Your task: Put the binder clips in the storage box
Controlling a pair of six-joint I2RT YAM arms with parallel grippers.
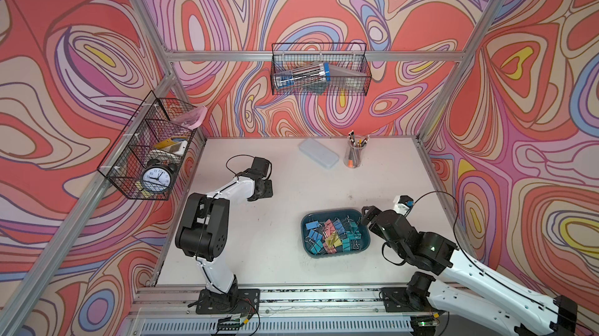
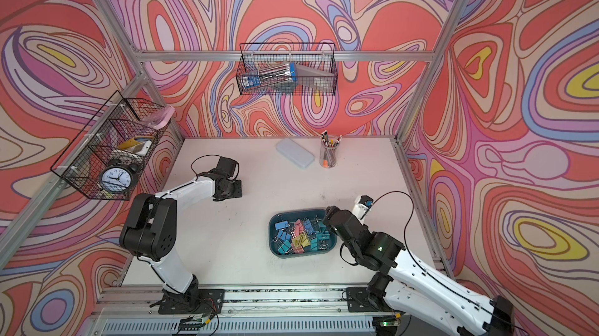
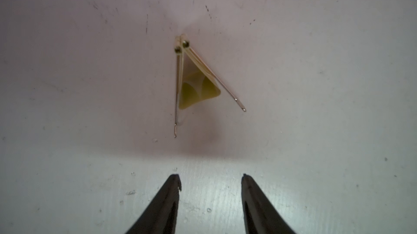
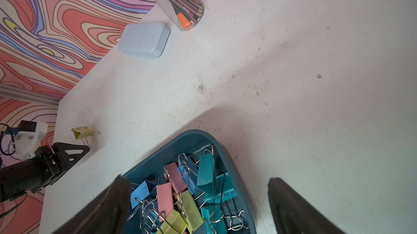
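Observation:
A lone yellow binder clip (image 3: 199,90) lies on the table, seen close in the left wrist view and at the far left of the right wrist view (image 4: 82,132). My left gripper is over the table just short of it, its fingers apart with nothing between. The dark teal storage box (image 1: 304,230) stands at front centre, filled with blue, pink, yellow and teal clips. My right gripper hovers at the box's right end, open, its fingers apart.
A pale blue flat case (image 1: 318,152) and a pen cup (image 1: 353,155) stand at the back. Wire baskets hang on the left and back frames. The table between the left gripper and the box is clear.

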